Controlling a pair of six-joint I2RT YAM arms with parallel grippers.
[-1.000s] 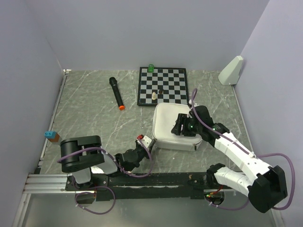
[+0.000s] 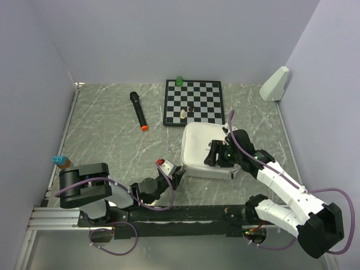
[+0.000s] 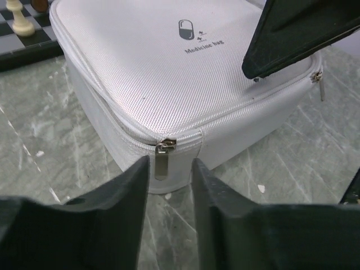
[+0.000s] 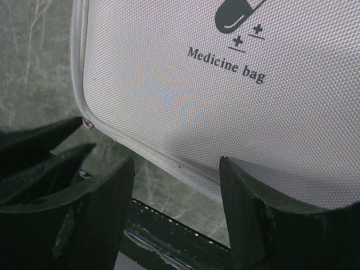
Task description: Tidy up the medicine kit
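Note:
A white zippered medicine bag [image 2: 198, 140] sits closed in the middle of the table, its printed lid facing up. My left gripper stands open at the bag's front-left corner, a metal zipper pull [image 3: 161, 163] in front of its blurred fingertips. My right gripper is open over the front part of the lid, with bag fabric showing between its fingers. Another zipper pull [image 3: 321, 90] hangs at the front-right corner.
Behind the bag lies a chessboard [image 2: 171, 109] with a few pieces and a green object [image 2: 179, 81]. A microphone [image 2: 137, 111] lies at the left, a small box [image 2: 62, 161] at the far left. A white device [image 2: 274, 84] stands back right.
Compared with a second ago, the left arm has drawn slightly leftward at the bag's corner. The right arm has shifted slightly lower in the top view. The bag looks unchanged.

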